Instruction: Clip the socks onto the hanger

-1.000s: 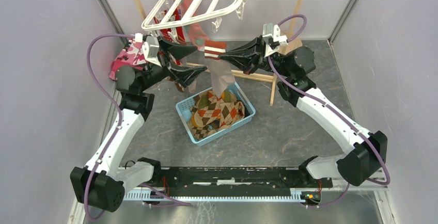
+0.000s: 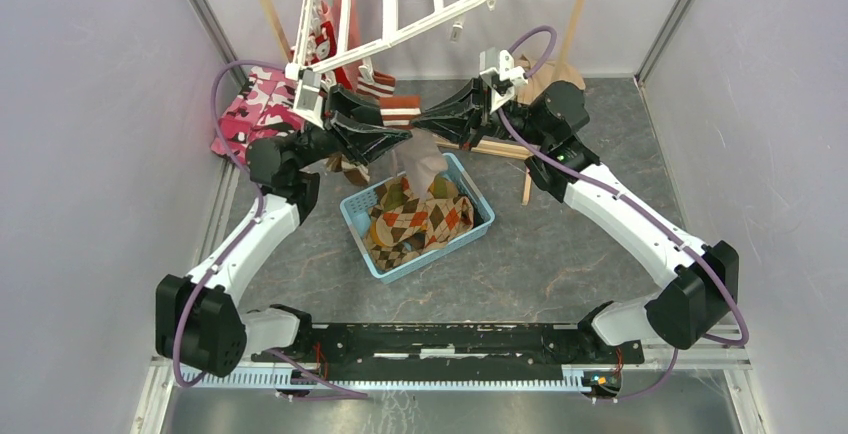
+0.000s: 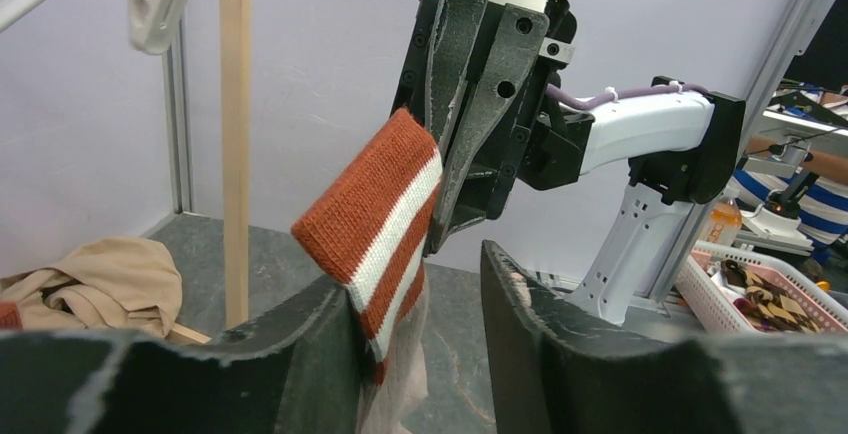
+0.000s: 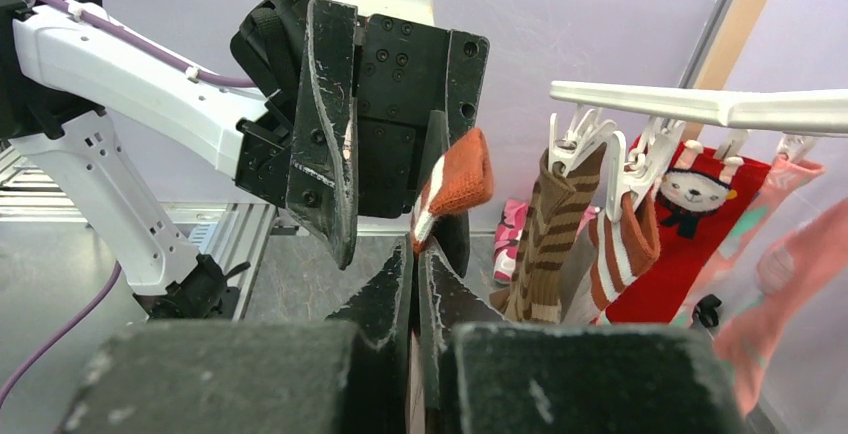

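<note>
A grey sock with a rust-and-white striped cuff (image 2: 400, 111) hangs between the two grippers above the basket. My right gripper is shut on it just below the cuff. My left gripper has its fingers part open around the cuff, one finger against the fabric, the other apart. The white hanger (image 2: 420, 24) is above, with several socks clipped along its left part, including a red bear sock (image 4: 682, 244) and a brown striped sock (image 4: 540, 254).
A blue basket (image 2: 362, 244) of argyle socks stands on the floor below. Pink patterned cloth (image 2: 245, 119) lies at back left, beige cloth (image 3: 120, 284) and wooden poles at back right.
My left gripper has moved right to the sock's cuff. My right gripper has shifted a little left with the sock. The hanger has swung slightly.
</note>
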